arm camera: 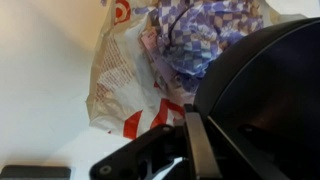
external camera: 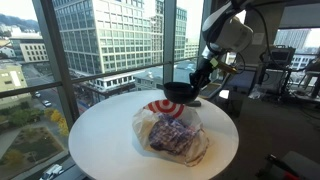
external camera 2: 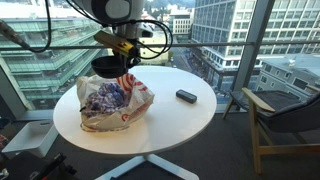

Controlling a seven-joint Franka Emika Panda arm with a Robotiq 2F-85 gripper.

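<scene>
A black bowl [external camera: 180,92] hangs above the bag, held at its rim by my gripper [external camera 2: 126,57]. In the wrist view the bowl [arm camera: 262,85] fills the right side, its rim passing between the dark fingers [arm camera: 205,160]. Below it, a white plastic bag with red markings [arm camera: 118,75] lies open on the table. Blue and white checked cloth [external camera 2: 105,99] shows in the bag's mouth.
The round white table [external camera: 105,130] is mostly bare around the bag. A small black box-like object [external camera 2: 186,96] lies on it, away from the bag. A wooden-armed chair [external camera 2: 265,105] stands beyond the table.
</scene>
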